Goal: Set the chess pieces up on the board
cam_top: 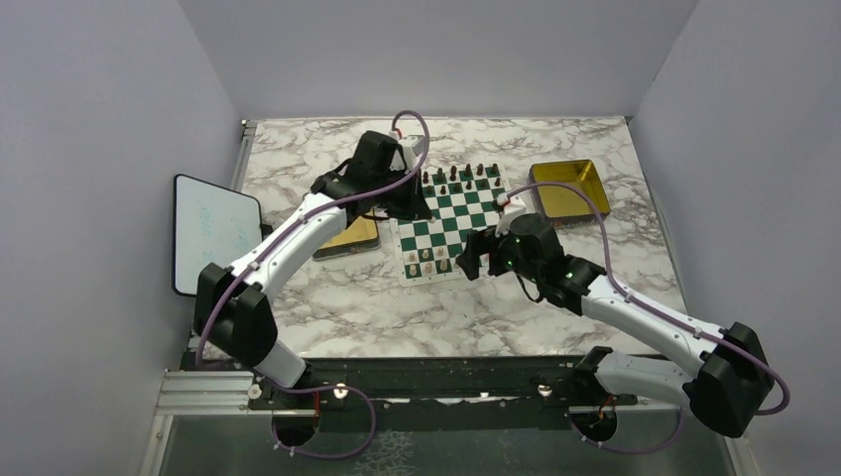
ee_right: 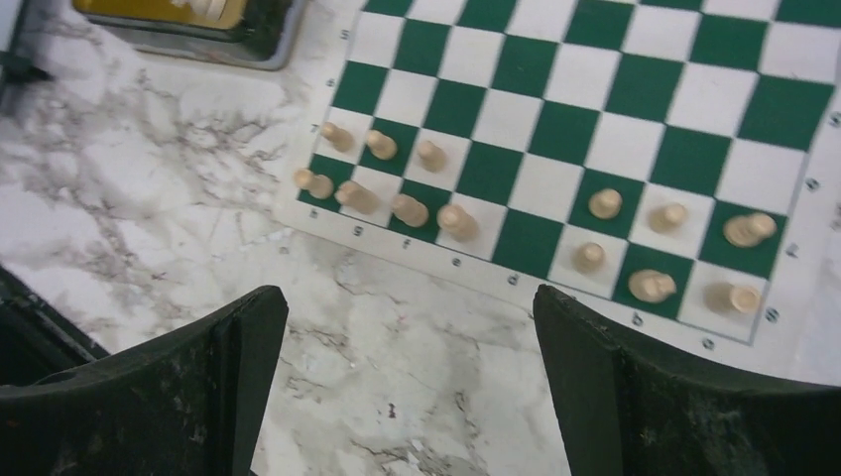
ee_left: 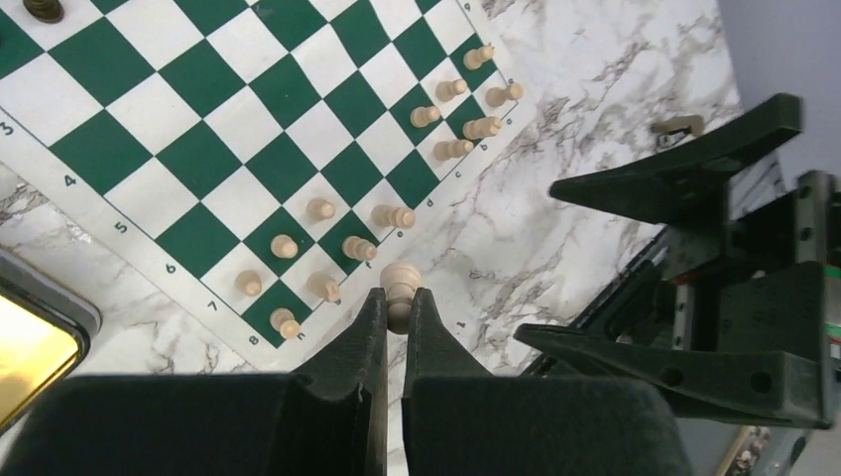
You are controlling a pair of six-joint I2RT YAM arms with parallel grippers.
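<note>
Between the shut fingertips of my left gripper is a light wooden chess piece (ee_left: 401, 279), its rounded end poking out. From above, that gripper (cam_top: 424, 210) hovers over the left side of the green-and-white board (cam_top: 408, 231). My right gripper is wide open and empty, beyond the board's white-piece edge. Light pieces stand in two groups along that edge, one group (ee_right: 357, 196) at the left and one group (ee_right: 652, 286) at the right, with bare squares (ee_right: 526, 242) between. Dark pieces (cam_top: 453, 173) line the far side.
A gold tray (cam_top: 349, 241) sits left of the board, partly under the left arm; a light piece (ee_right: 210, 7) lies in it. At the right, another gold tray (cam_top: 575, 194) looks empty. Bare marble (cam_top: 397, 322) stretches in front of the board.
</note>
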